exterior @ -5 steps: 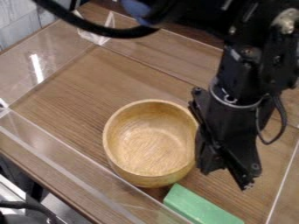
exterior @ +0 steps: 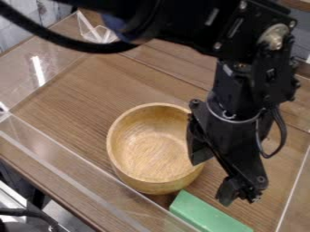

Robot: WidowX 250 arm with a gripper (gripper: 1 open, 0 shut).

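My black gripper [exterior: 218, 168] hangs low over the right rim of a round wooden bowl [exterior: 143, 140], its fingers open, with nothing seen between its fingers. The bowl is empty and sits upright on the wooden surface. A green rectangular block [exterior: 206, 212] lies just below the bowl, at the bottom of the view. The arm covers much of the upper right of the view, and the bowl's right edge is partly hidden behind the gripper.
A clear plastic wall runs diagonally along the lower left, beside the bowl. The wooden surface [exterior: 79, 100] is clear to the left of and behind the bowl. Cables cross the top left.
The arm and gripper have shifted slightly, the upper part moving left across the view and the fingers spreading a little lower. The bowl and green block look unmoved.
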